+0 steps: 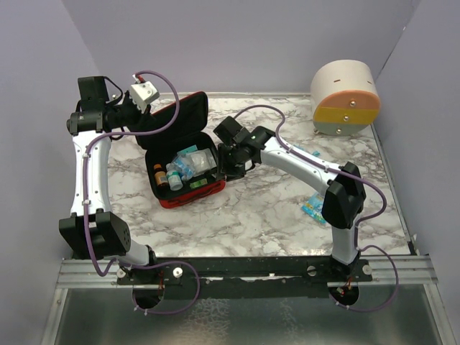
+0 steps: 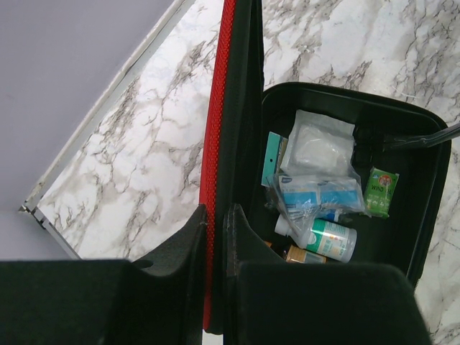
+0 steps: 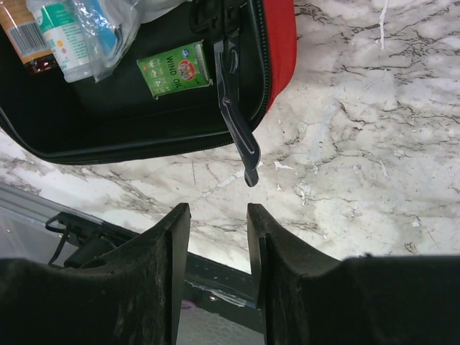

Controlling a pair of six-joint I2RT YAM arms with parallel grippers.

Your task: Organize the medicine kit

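Note:
The black and red medicine case (image 1: 172,115) stands open at the left of the table, holding a brown bottle (image 3: 24,36), a white bottle (image 2: 328,241), clear plastic packets (image 2: 316,151) and a green Wind Oil box (image 3: 172,72). My left gripper is shut on the case lid's edge, holding it upright. A dark long-handled metal tool (image 3: 237,122) lies at the case's right end, sticking out over the rim. My right gripper hangs open just outside the case, beside that tool, with nothing between its fingers.
A rounded drawer cabinet (image 1: 341,86) stands at the back right. Blue packets (image 1: 313,205) lie on the right of the table, partly behind my right arm. The marble front middle (image 1: 251,223) is clear.

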